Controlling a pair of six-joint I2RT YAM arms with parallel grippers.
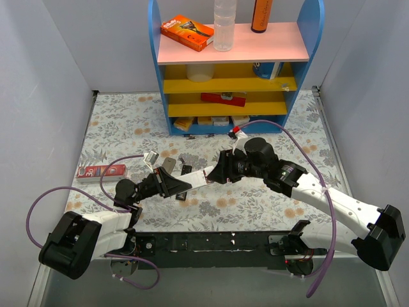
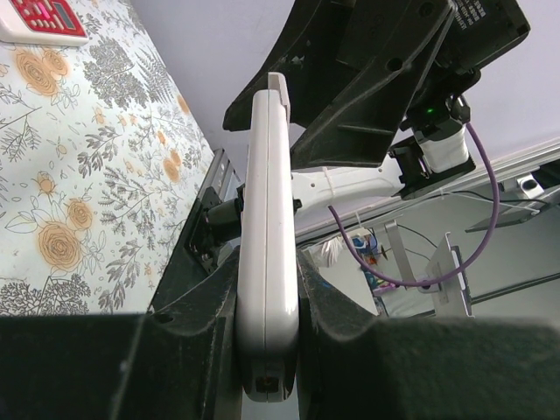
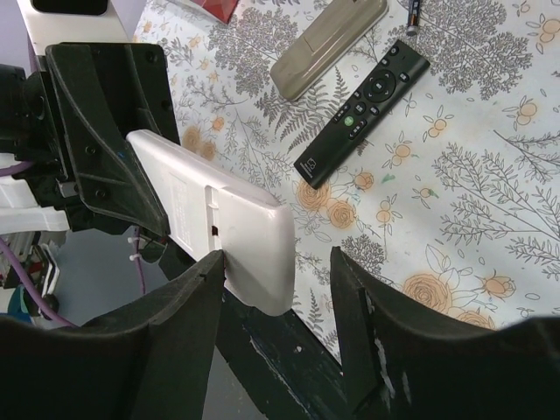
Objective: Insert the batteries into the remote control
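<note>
A white remote control (image 1: 198, 178) hangs above the table between my two arms. My left gripper (image 1: 177, 186) is shut on one end of it; in the left wrist view the remote (image 2: 267, 227) appears edge-on. My right gripper has its fingers apart around the other end of the remote (image 3: 258, 236). There, the left finger (image 3: 197, 293) overlaps the remote's edge in view, while the right finger (image 3: 346, 289) stands clear of it. A seam and small slot show on the remote's face. A small battery-like cylinder (image 3: 413, 16) lies on the table.
On the table lie a black remote (image 3: 363, 109) and a grey-brown one (image 3: 328, 48). A red-and-white box (image 1: 101, 173) sits at the left, and a blue shelf (image 1: 223, 129) stands at the back. A white device with a red keypad lies on the table beneath my right arm.
</note>
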